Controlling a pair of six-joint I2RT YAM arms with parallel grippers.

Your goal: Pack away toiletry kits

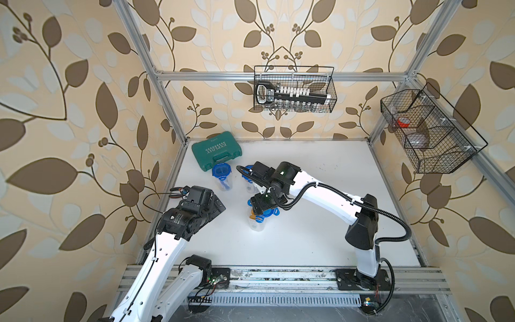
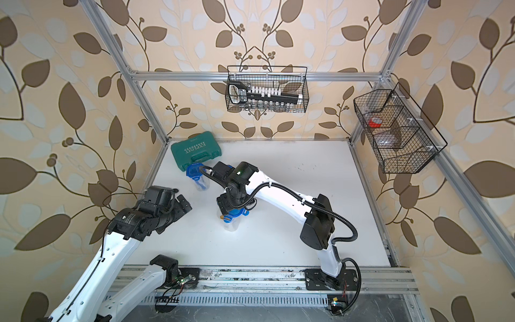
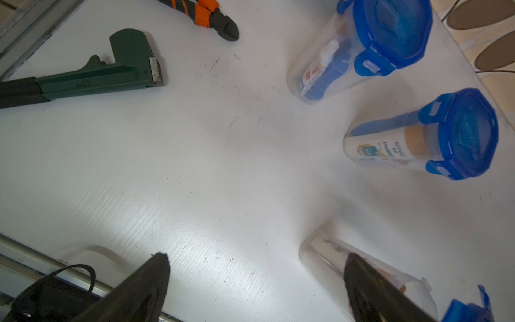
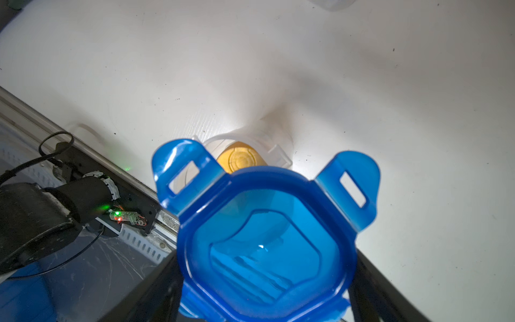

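Note:
A clear cup [image 4: 271,136] with a yellow item inside stands in the centre; its blue lid [image 4: 268,247] sits between the fingers of my right gripper [image 1: 258,206], above the cup's mouth, though the grip is hard to judge. Two lidded cups, the upper [image 3: 332,64] and lower [image 3: 391,142], hold toiletries and stand toward the back. My left gripper is open at the left of the table, empty, with the uncapped cup beyond it.
A green case [image 1: 217,150] lies at the back left. A pipe wrench [image 3: 96,80] and pliers [image 3: 222,24] lie at the left. Wire baskets hang on the back [image 1: 295,107] and right walls [image 1: 440,155]. The table's right half is clear.

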